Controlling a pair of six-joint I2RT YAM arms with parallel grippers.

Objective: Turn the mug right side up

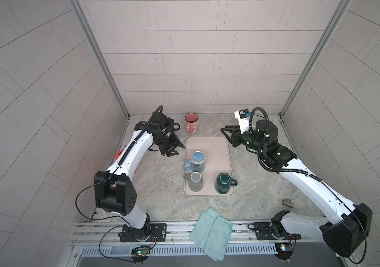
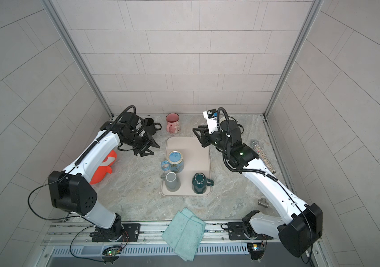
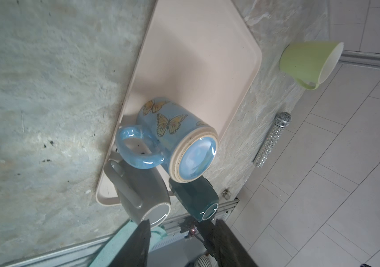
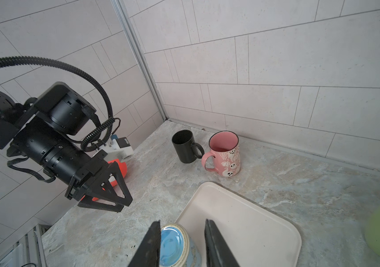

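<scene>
On the pink tray (image 1: 207,146) three mugs stand bottom-up: a blue butterfly mug (image 3: 167,124), a grey mug (image 1: 195,180) and a dark teal mug (image 1: 223,181). My left gripper (image 1: 174,148) hangs left of the tray's upper part, open with empty fingers, the blue and grey mugs in its wrist view. My right gripper (image 2: 199,134) is held above the tray's upper right, open with nothing between its fingers.
At the back are a pink mug (image 2: 172,122), a black mug (image 4: 183,146) and a green cup (image 3: 303,62). A red object (image 2: 103,169) lies left, a glittery microphone (image 3: 267,142) right. A cloth (image 1: 210,233) lies in front.
</scene>
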